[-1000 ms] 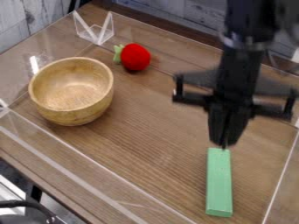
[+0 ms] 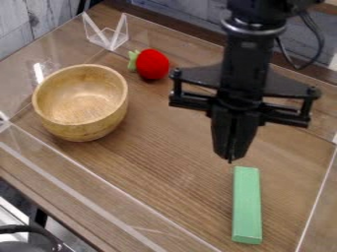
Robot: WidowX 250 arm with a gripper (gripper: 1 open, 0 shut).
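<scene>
My black gripper (image 2: pixel 232 146) hangs over the centre right of the table, its fingers shut with nothing visible between them. Below it, at the lower right, a long mint-green block (image 2: pixel 246 205) lies on the wooden surface. A wooden bowl (image 2: pixel 81 101) sits at the left. A red round object (image 2: pixel 149 63), like a tomato, lies behind the bowl, up and to the left of the gripper.
A clear plastic V-shaped object (image 2: pixel 106 30) stands at the back left. The bare table (image 2: pixel 132 187) is clear across the front middle. A dark part shows at the bottom-left corner.
A second ago the gripper was lower, nearer the green block. The objects on the table have not moved.
</scene>
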